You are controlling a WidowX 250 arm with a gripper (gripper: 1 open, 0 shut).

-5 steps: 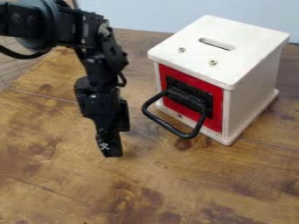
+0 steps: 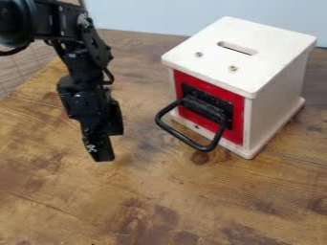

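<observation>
My black gripper (image 2: pixel 99 134) points down low over the wooden table (image 2: pixel 141 206), left of a white wooden box (image 2: pixel 274 86). The box has a slot and two small metal fittings on top and a red front panel (image 2: pixel 194 84). A black U-shaped handle (image 2: pixel 179 138) juts out from a black mount on that panel. The gripper is apart from the handle; whether its fingers are open is hard to tell from this side.
The front half of the table is bare. A white wall (image 2: pixel 153 19) runs along the back, and the floor shows past the table's edge at the upper left.
My arm and gripper have moved left and slightly up, away from the handle. The box and handle look unchanged.
</observation>
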